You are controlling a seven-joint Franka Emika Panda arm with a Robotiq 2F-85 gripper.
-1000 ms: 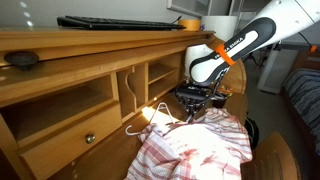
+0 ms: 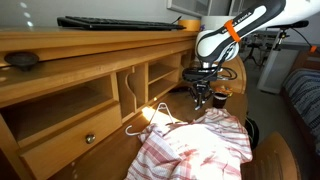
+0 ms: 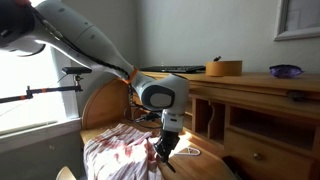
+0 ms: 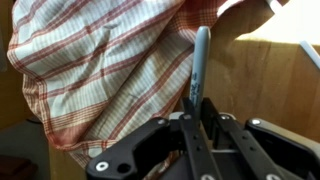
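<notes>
A slim grey marker (image 4: 199,62) with printing on its barrel points away from the palm in the wrist view. My gripper is shut on its near end. In exterior view 1 the gripper (image 2: 199,99) hangs over the far part of the desk, beyond a crumpled white cloth (image 2: 192,148) with red checks. From the other side, the gripper (image 3: 165,153) points down beside the cloth (image 3: 118,150), the marker too small to make out clearly. Below the marker in the wrist view lie the cloth (image 4: 95,65) and bare wood.
A white hanger (image 2: 157,117) lies on the desk between cloth and drawers. Near the gripper stands a dark cup (image 2: 221,97). The wooden hutch (image 2: 75,100) with open cubbies runs along one side. Bare desktop (image 2: 112,155) shows in front of the drawers.
Over the last second my gripper has risen from near the cloth's far edge and shifted slightly to the right in exterior view 1. The cloth and hanger look unmoved.
</notes>
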